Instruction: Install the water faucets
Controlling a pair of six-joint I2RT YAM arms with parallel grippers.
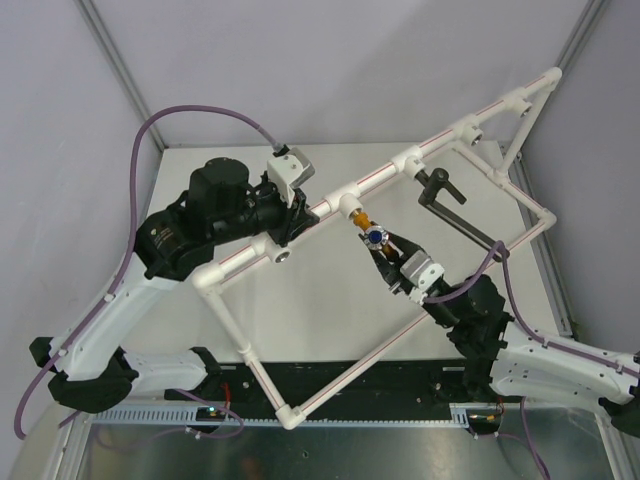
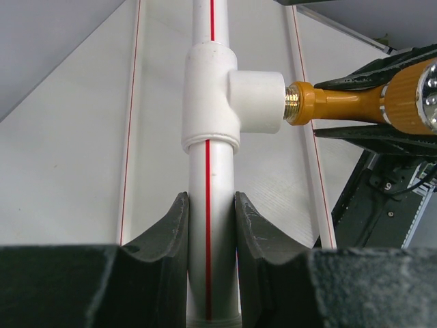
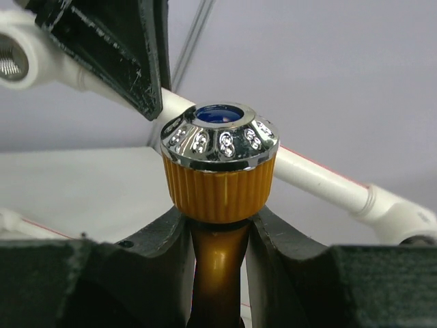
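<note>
An orange faucet (image 1: 364,221) with a chrome end is at a side tee (image 2: 256,101) on the white pipe frame, its brass thread meeting the socket. My right gripper is shut on the faucet body, whose chrome knob faces the right wrist camera. My left gripper holds around the red-striped pipe (image 2: 212,167) left of that tee, its fingers against either side of it.
A black wrench-like bar (image 1: 461,222) hangs from the tee to the right. Further open tees (image 1: 466,130) line the upper rail; the lower rail (image 1: 360,365) crosses the white board below.
</note>
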